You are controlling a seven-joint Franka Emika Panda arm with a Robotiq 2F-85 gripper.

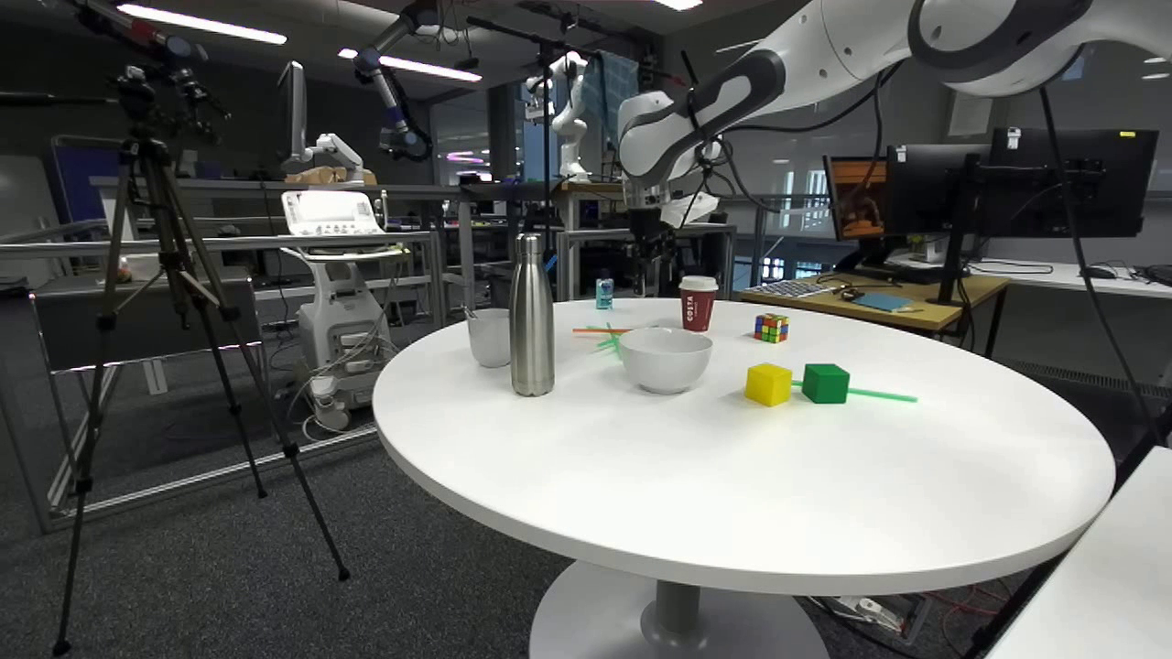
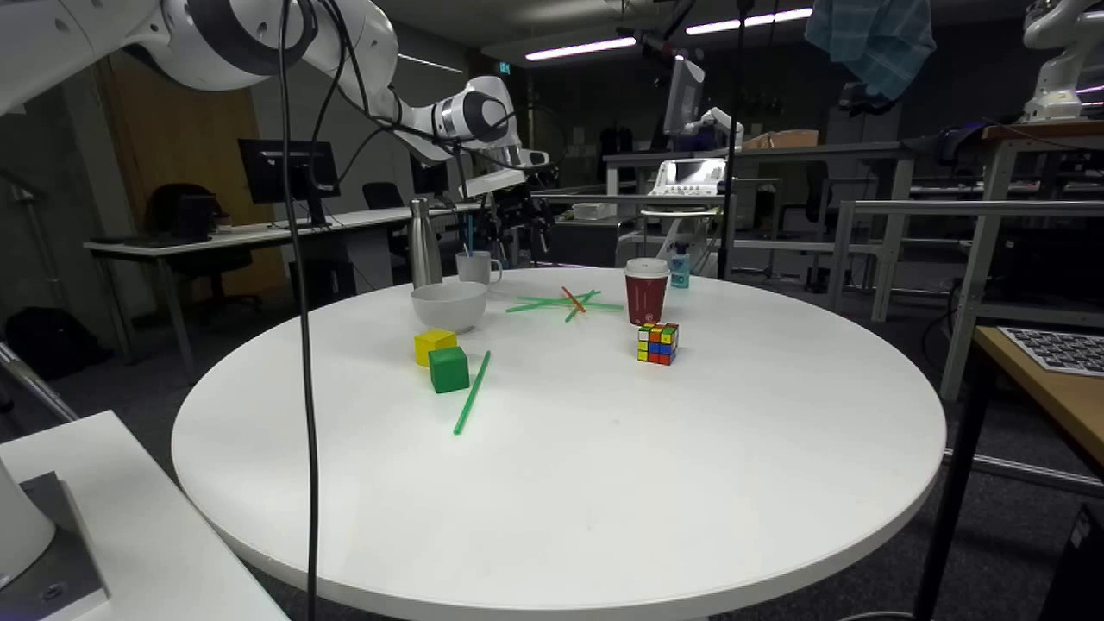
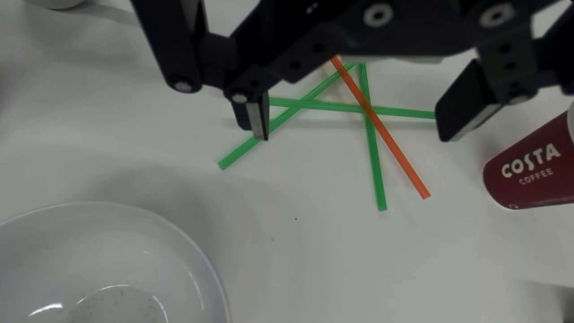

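In the wrist view my gripper is open, its two fingers wide apart with nothing held between them. Beyond the gap, several green straws (image 3: 376, 167) and one orange straw (image 3: 395, 145) lie crossed on the white table (image 3: 333, 269). The gripper hangs above the tabletop. At the right of that view is a red Costa cup (image 3: 532, 169), apart from the fingers; at lower left sits a white bowl (image 3: 123, 253). Another green straw (image 2: 473, 393) lies alone beside the green cube (image 2: 449, 369).
A steel bottle (image 1: 533, 318) and a mug (image 1: 490, 336) stand on one side of the bowl. The yellow cube (image 1: 768, 384), a puzzle cube (image 1: 771, 328) and a small blue bottle (image 2: 680, 267) are also on the table. Its near part in exterior view 2 is clear.
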